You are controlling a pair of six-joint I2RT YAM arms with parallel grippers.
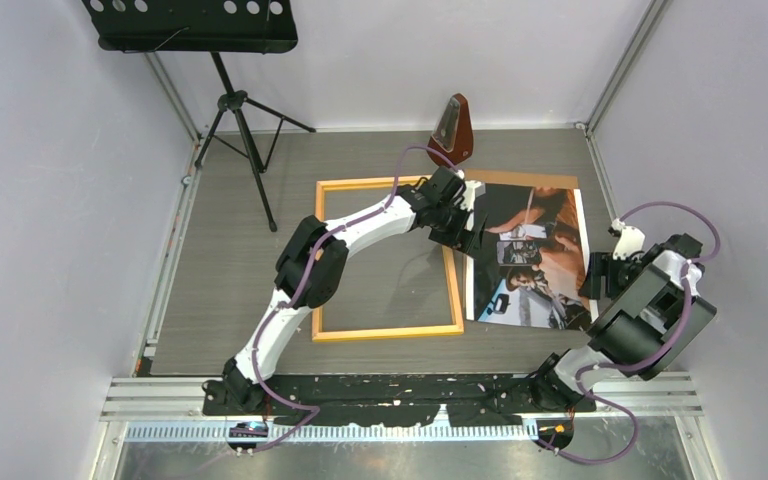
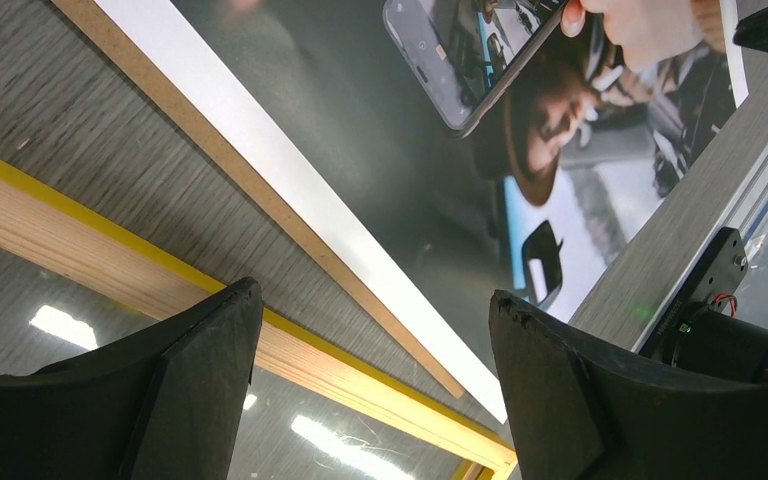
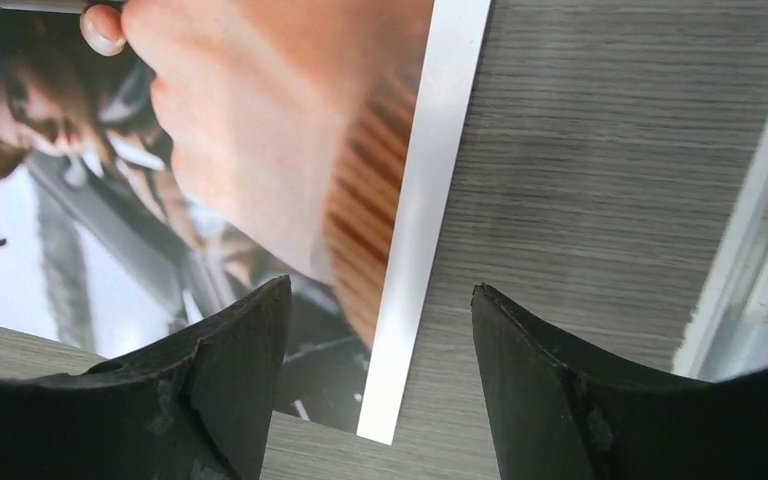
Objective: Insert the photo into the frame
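The photo, a dark print with hands and a phone and white strips down both sides, lies flat on the grey floor, right of the yellow wooden frame. A thin brown board shows beneath it at the far edge. My left gripper is open above the photo's left white edge, the frame's bar also below it. At the photo's right side, my right gripper stands open, its fingers to either side of the white strip. Neither holds anything.
A brown metronome stands behind the photo and frame. The music stand rises at the back left. Bare floor lies left of the frame, and a wall with a metal rail closes off the right side.
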